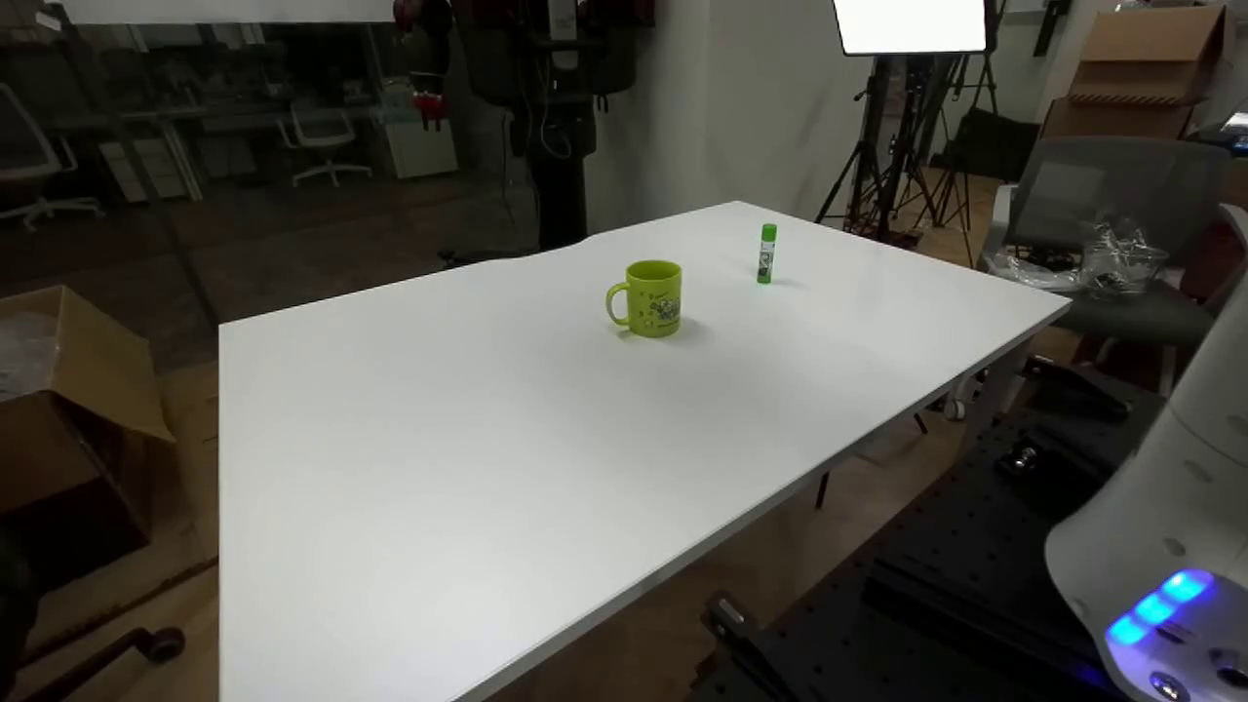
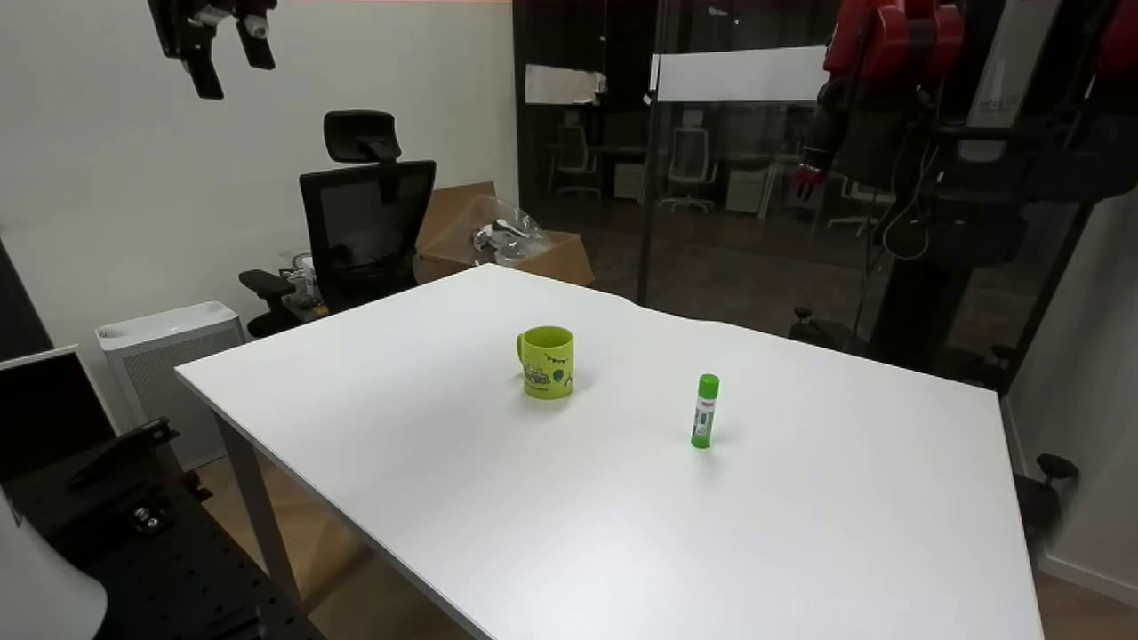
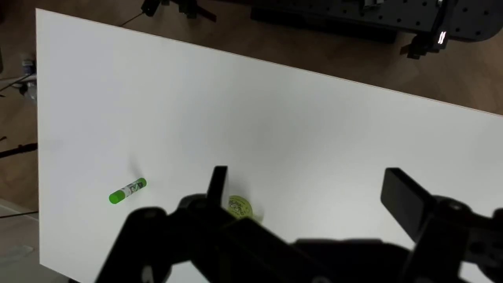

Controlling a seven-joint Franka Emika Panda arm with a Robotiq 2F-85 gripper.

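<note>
A lime-green mug (image 1: 652,300) stands upright on the white table (image 1: 445,468), its printed side partly visible. Some way from it, a green glue stick (image 2: 704,412) with a white label stands on end. Seen from above in the wrist view, the glue stick (image 3: 127,190) is at the left, while the mug (image 3: 239,206) is partly covered by a finger. My gripper is open, its two fingers wide apart with nothing between them. High above the table's left side, the gripper (image 2: 229,69) also shows at the top of exterior view 2.
Apart from the mug and glue stick, the tabletop is clear. A black perforated base plate (image 1: 936,562) with the arm's white base (image 1: 1170,515) adjoins the table's near side. Beyond the far edge stands another dark robot (image 2: 907,160).
</note>
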